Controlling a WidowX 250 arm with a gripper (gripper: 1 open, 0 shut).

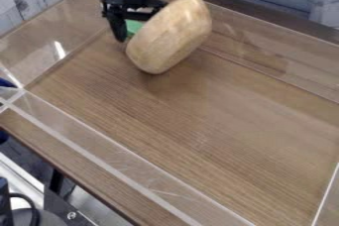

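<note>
A wooden bowl (172, 34) is tilted steeply on its side in the upper middle of the camera view, its outside facing the camera. Just left of it, partly hidden behind it, is a small green object (133, 26). My dark gripper (127, 20) is at the upper left of the bowl, over the green object; the bowl and blur hide part of its fingers, so their state is unclear.
The wooden table (199, 141) is bare across the middle, front and right. A clear strip (133, 180) runs along its lower left. Pale panels stand behind the back edge.
</note>
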